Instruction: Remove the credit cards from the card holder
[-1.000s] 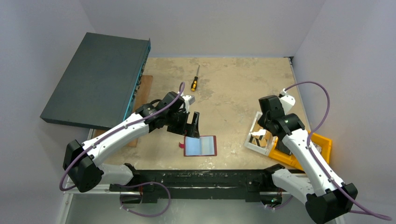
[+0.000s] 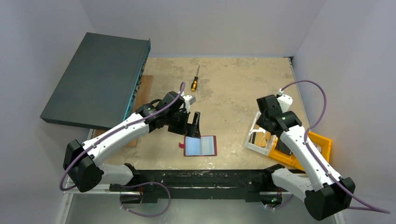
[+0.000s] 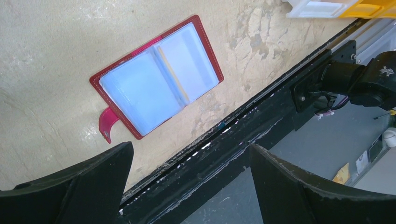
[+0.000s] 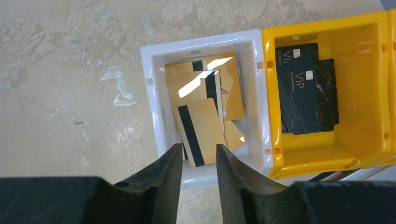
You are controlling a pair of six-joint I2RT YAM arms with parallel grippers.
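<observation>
The open red card holder [image 3: 156, 77] lies on the table with translucent sleeves and a pink strap. My left gripper hangs above it, open and empty. My right gripper is above a white bin [image 4: 154, 93] holding gold cards [image 4: 201, 130] with magnetic stripes; its fingers are part open, with no card visibly held. Black VIP cards [image 4: 303, 91] lie in the yellow bin [image 4: 359, 116] beside it.
A screwdriver [image 2: 194, 83] lies at the back of the table. A dark panel [image 2: 93, 79] stands at the left. The middle of the table is clear.
My right arm has shifted slightly to the left over the bins. The left arm has not visibly moved.
</observation>
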